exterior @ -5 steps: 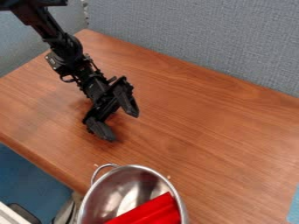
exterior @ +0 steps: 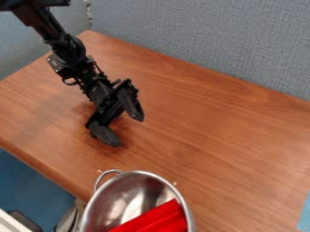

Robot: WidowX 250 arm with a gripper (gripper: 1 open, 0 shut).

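My black arm reaches in from the upper left, and its gripper (exterior: 121,126) hangs low over the left part of the wooden table, its two dark fingers spread apart with no object visible between them. At the bottom edge of the view is a steel bowl (exterior: 116,192) with a handle on its left, holding a red object (exterior: 151,219) that is cut off by the frame.
The wooden table (exterior: 230,136) is bare across the middle and right. A grey padded wall (exterior: 206,36) runs along the back. Blue floor shows at the lower left, with a partly visible white object (exterior: 13,222) in the corner.
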